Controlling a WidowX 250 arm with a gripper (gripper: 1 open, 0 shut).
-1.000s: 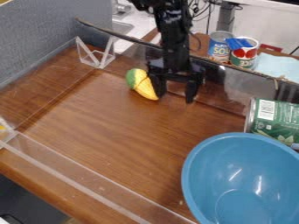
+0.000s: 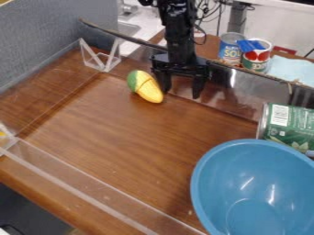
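My black gripper [image 2: 181, 78] hangs over the back of the wooden tray, open, its fingers pointing down just behind and right of a yellow toy corn [image 2: 149, 89] with a green husk. The corn lies on the wooden surface [image 2: 128, 151], apart from anything held. A large blue bowl [image 2: 255, 193] sits at the front right.
A green can [image 2: 288, 128] lies on its side at the right. Two cans [image 2: 232, 48] stand behind the clear wall. A clear bracket [image 2: 95, 57] is at the back left. The middle and left of the surface are clear.
My gripper has moved back, away from the front of the tray and a little left, since a second ago. The corn appears barely shifted.
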